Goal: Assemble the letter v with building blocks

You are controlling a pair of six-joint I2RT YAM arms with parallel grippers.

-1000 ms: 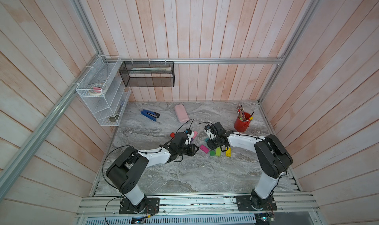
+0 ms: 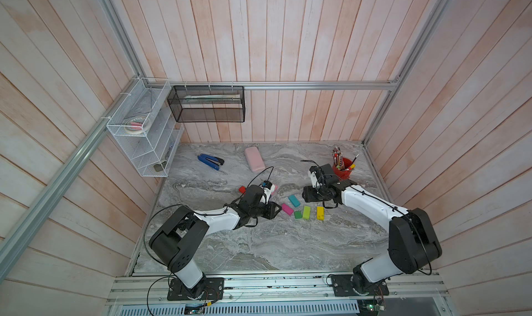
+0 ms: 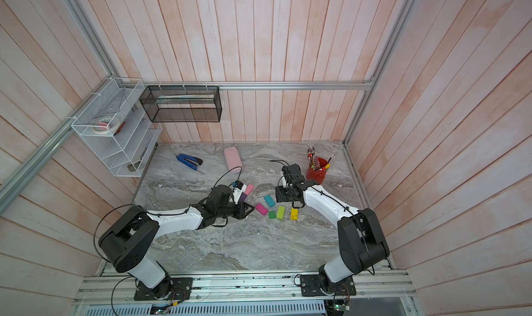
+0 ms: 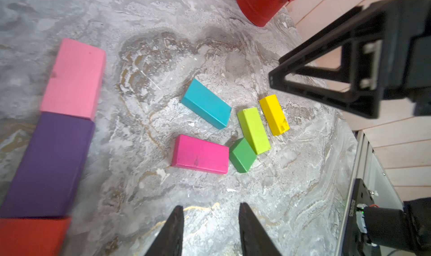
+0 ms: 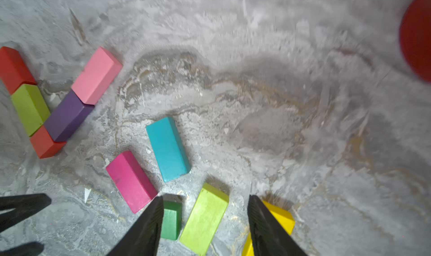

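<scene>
A V of blocks lies flat in the right wrist view: red, olive and a red corner block, then purple and pink up the other side. Right of it lie loose magenta, cyan, green, lime and yellow blocks. My left gripper is part open and empty, low near the V. My right gripper stands open and empty above the lime, green and yellow blocks.
A red pen cup stands at the back right. A blue stapler and a pink case lie at the back. Wire racks hang on the left and back walls. The front of the tabletop is clear.
My right arm has moved back and to the right, uncovering the cyan block and the loose blocks below it. The left arm is nearly unchanged.
</scene>
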